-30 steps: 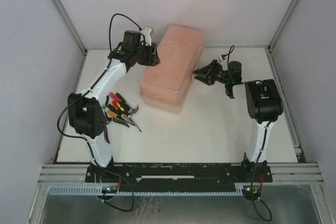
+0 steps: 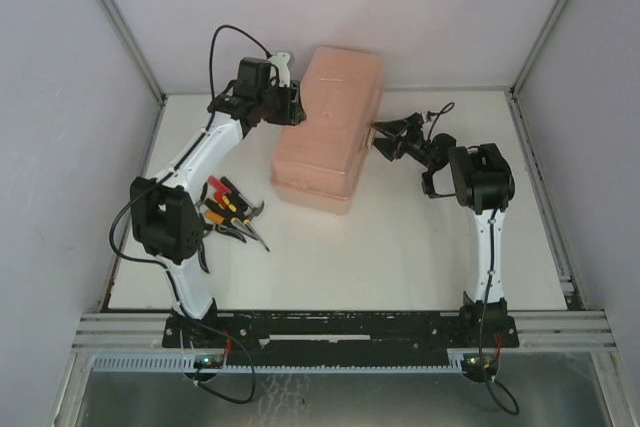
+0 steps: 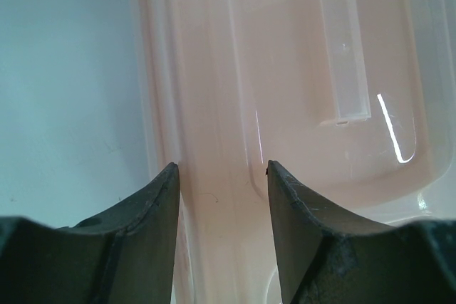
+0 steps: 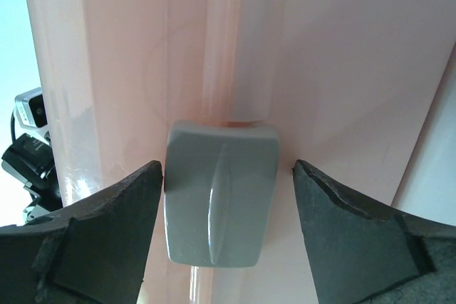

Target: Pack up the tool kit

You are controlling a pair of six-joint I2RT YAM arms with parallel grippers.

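Note:
The pink translucent tool box [image 2: 325,122] stands slanted at the back middle of the table, its lid appearing down. My left gripper is shut on the box's edge, which fills the space between its fingers. On the box's right side is a grey latch [image 4: 222,197]. My right gripper is part open around that latch, with a gap between the latch and the right finger. Pliers, screwdrivers and other hand tools [image 2: 232,209] lie in a loose group left of the box, beside the left arm.
The white table [image 2: 370,257] is bare in front of the box and to its right. A wall [image 2: 420,7] rises close behind the box. The left arm [image 2: 190,172] reaches over the table's left side, close to the tools.
The right arm's elbow has swung left. The box has turned slightly, its front end shifting a little right. The left arm looks almost unchanged, and the tools have not moved.

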